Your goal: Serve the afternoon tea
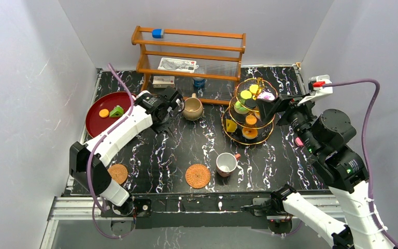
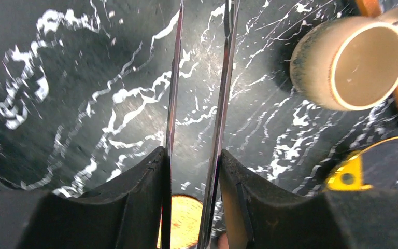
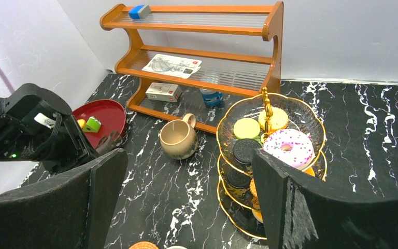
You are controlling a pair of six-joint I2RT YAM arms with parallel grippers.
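My left gripper hangs over bare marble left of the beige mug (image 1: pixel 192 109), fingers slightly apart, a pair of metal tongs held between them. My right gripper is open beside the tiered stand (image 1: pixel 243 139) of cakes and biscuits, nothing held; the pink donut (image 3: pixel 285 148) is on the top tier. The red plate (image 1: pixel 99 125) at left holds a yellow round piece (image 1: pixel 103 113) and a green piece (image 1: pixel 116 112). A white mug (image 1: pixel 226 164) stands at the front beside a woven coaster (image 1: pixel 197 176); another coaster (image 1: pixel 118 173) lies at front left.
A wooden three-level rack (image 1: pixel 189 44) stands at the back with packages, a jar and a blue item. A pink piece (image 1: pixel 299 141) lies right of the stand. The table's middle is clear.
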